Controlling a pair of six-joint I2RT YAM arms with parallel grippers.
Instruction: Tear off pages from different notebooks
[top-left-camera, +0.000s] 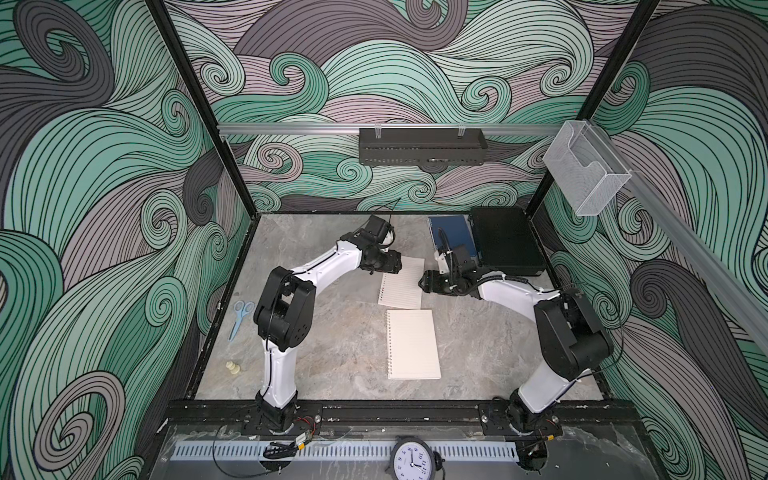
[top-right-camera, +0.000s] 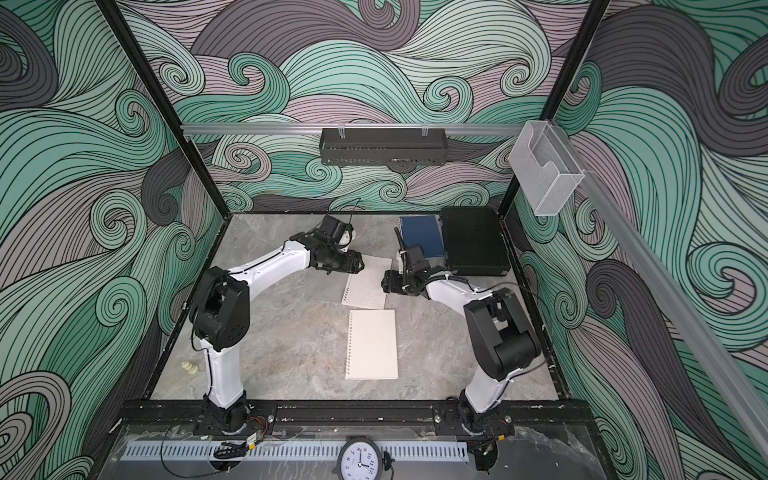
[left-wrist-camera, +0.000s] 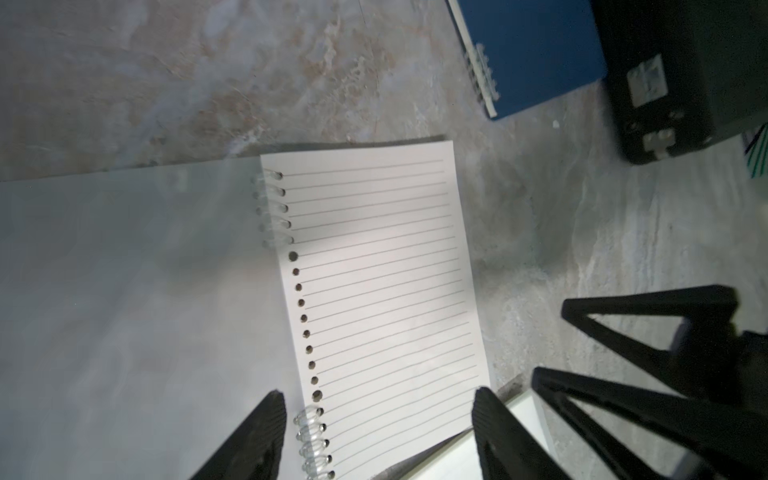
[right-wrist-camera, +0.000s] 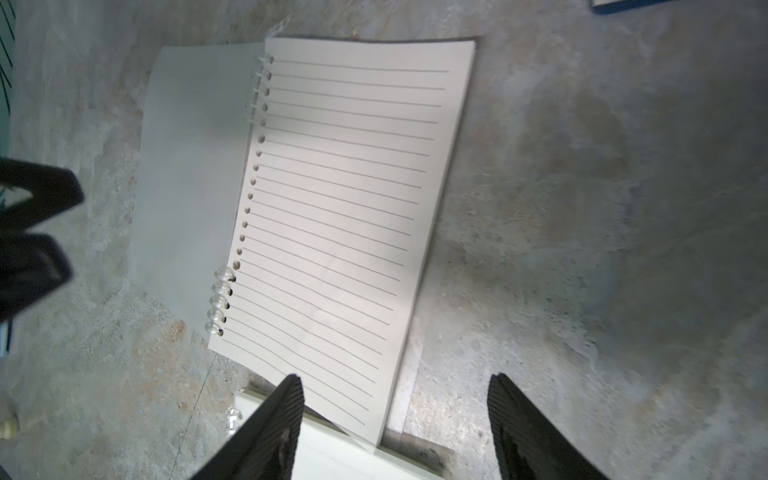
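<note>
A ring-bound notebook with a lined page (left-wrist-camera: 384, 280) lies open at mid-table, its clear rings along the left edge. A pale translucent sheet (right-wrist-camera: 192, 176) extends left from those rings. My left gripper is open above its lower part, with nothing visible between the fingers. At the notebook's right edge, my right gripper stands open and empty too. Just nearer lies a second notebook (top-left-camera: 413, 344) with a cream page and rings at its left. A blue notebook (top-left-camera: 453, 236) rests at the back right, rings at its side.
A black case (top-left-camera: 505, 240) stands at the back right, beside the blue notebook. Blue scissors (top-left-camera: 241, 318) and a small pale yellow object (top-left-camera: 233, 367) lie at the left. The front right of the table is clear.
</note>
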